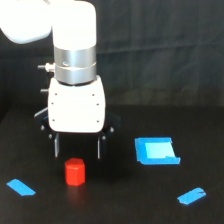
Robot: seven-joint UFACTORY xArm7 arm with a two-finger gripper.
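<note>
A small red block point(75, 172) sits on the dark surface, left of centre. My gripper point(78, 154) points down behind or above it, fingers wide apart. One dark finger point(57, 146) appears to the left of the block and the other to its right, both with their tips higher in the view than the block's middle. Nothing shows between them in their grip, and whether either touches the block cannot be told. A blue-bordered square point(143, 152) with a pale light-blue middle lies to the right of the gripper.
Flat blue strips lie on the surface, one point(20, 187) at the left and another point(191, 196) at the lower right. The dark surface between the red block and the square is clear. A dark curtain point(160, 60) hangs behind.
</note>
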